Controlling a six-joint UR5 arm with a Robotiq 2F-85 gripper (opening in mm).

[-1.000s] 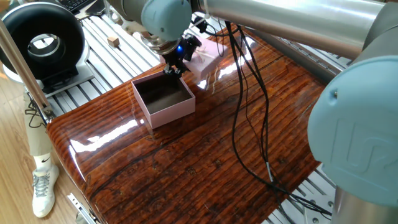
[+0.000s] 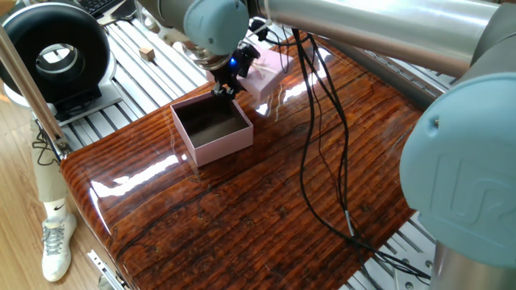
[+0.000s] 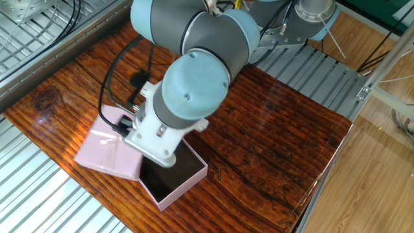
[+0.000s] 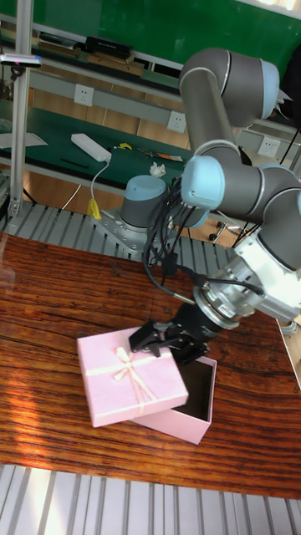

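Observation:
The open pink box (image 2: 223, 147) with a dark inside sits upright on the glossy wooden table. Beside its far corner in exterior view 1 is the pink lid (image 2: 263, 78), partly behind the gripper. Exterior view 3 shows the lid (image 4: 123, 385) with its ribbon bow, tilted and covering the left part of the box (image 4: 186, 426); it appears raised off the table. My black gripper (image 4: 167, 343) is at the lid's edge, one finger over its top, and looks shut on that rim. In exterior view 2 the arm hides most of the gripper; the lid (image 3: 110, 147) overlaps a box edge.
Black cables (image 2: 310, 145) hang over the table on the right in exterior view 1. A small wooden block (image 2: 147, 54) and a black ring-shaped object (image 2: 55, 56) are on the slatted metal surface beyond. The table's front and left areas are bare.

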